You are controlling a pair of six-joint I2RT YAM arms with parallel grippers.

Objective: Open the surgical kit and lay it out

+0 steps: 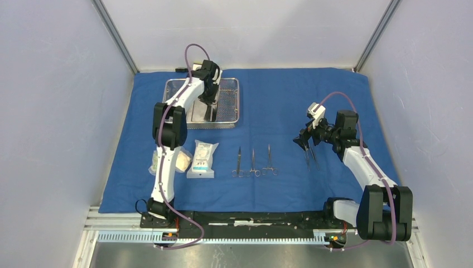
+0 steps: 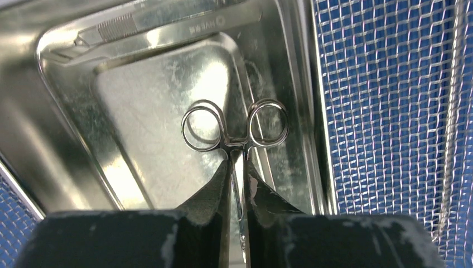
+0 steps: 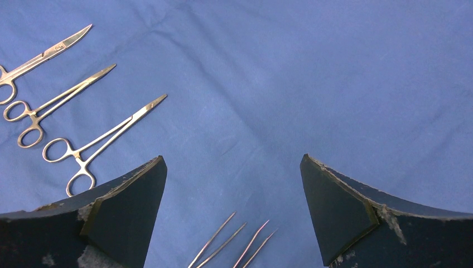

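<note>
A ring-handled steel instrument (image 2: 236, 146) lies in the metal tray (image 2: 156, 111), its two finger rings up the tray from my left gripper. The narrow fingers of that gripper stand close on either side of the shank; whether both fingers touch it I cannot tell. The instrument's tip is partly hidden by the fingers. A flat steel handle (image 2: 217, 23) and a ridged instrument (image 2: 117, 27) lie along the tray's upper side. My right gripper is wide open, nothing between its fingers, above two pairs of thin tips (image 3: 220, 237) on the cloth.
Scissors (image 1: 239, 163) and two clamps (image 1: 253, 163) stand in a row on the blue cloth (image 1: 268, 106). Packaged pads (image 1: 202, 158) lie left of them. A wire mesh basket (image 1: 229, 106) surrounds the tray. Cloth between the basket and the right arm is clear.
</note>
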